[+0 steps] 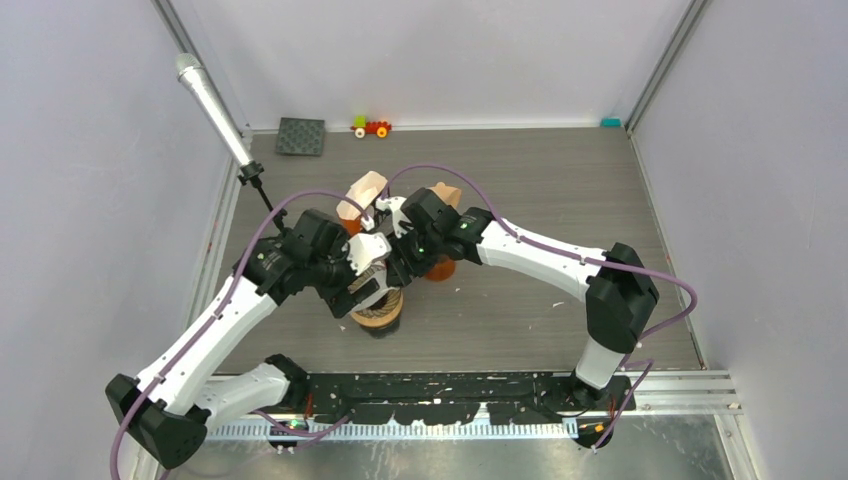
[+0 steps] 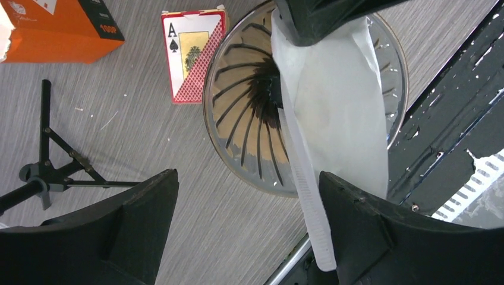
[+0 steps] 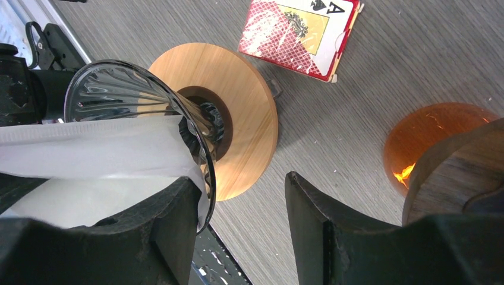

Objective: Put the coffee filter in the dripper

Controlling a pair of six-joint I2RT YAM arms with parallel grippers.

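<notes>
The white paper filter (image 2: 339,101) lies slanting across the glass dripper (image 2: 235,113), one end over the cone and the other beyond its rim by my left gripper. My left gripper is open, its fingers wide apart; the right-hand finger overlaps the filter's edge in its wrist view. On the opposite side, my right gripper stands open with clear space between its fingers. The filter (image 3: 101,148) passes behind its left finger, and whether they touch is unclear. Beneath the dripper is a wooden collar (image 3: 249,119). From above, both arms partly hide the filter (image 1: 370,290).
Beside the dripper lies a card box (image 2: 193,56). An orange filter box (image 2: 65,35) and a thin black stand (image 2: 53,172) are near the left gripper. An amber vessel (image 3: 428,130) stands close to the right gripper. The table's right side (image 1: 560,190) is free.
</notes>
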